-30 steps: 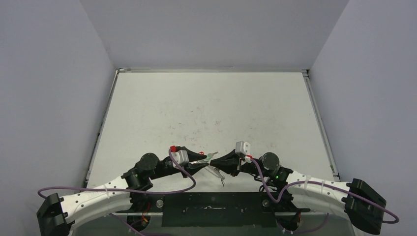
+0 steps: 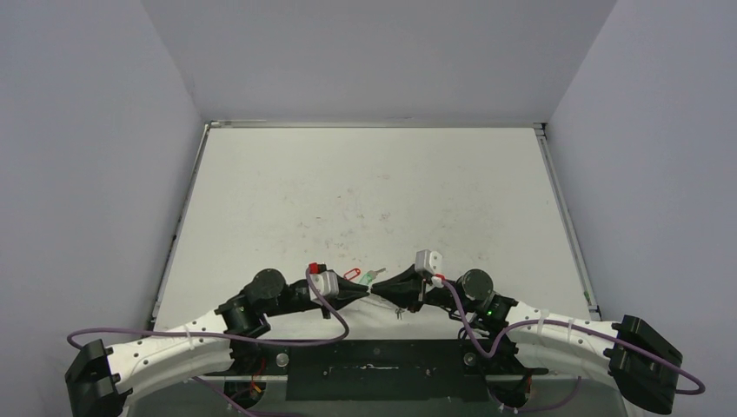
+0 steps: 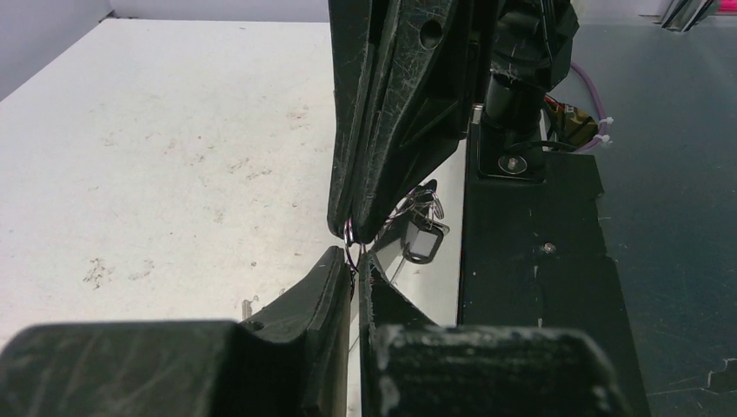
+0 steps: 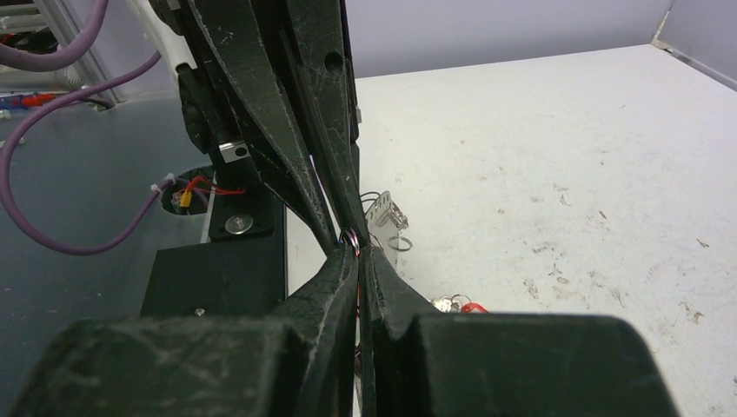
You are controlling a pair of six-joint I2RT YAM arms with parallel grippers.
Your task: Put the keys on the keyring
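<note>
In the top view my left gripper [image 2: 368, 291] and right gripper [image 2: 374, 290] meet tip to tip near the table's front. The left wrist view shows a thin metal keyring [image 3: 349, 243] at the right gripper's tips, and that gripper is shut on it. My left gripper is shut, its tips touching or very close to the ring; whether it grips any wire I cannot tell. A dark-framed key or fob [image 3: 424, 244] hangs beside the tips. A green-headed key [image 2: 370, 276] and a red tag [image 2: 352, 274] lie behind them.
More metal pieces [image 2: 399, 312] show just in front of the right gripper. The white table [image 2: 365, 191] is clear farther back. A dark plate [image 2: 382, 369] runs along the front edge, and purple cables loop over both arms.
My left gripper's fingers stood apart earlier and have closed. It has shifted slightly toward the front, uncovering more of the red tag. The right arm stays put; the hanging metal pieces have swung a little.
</note>
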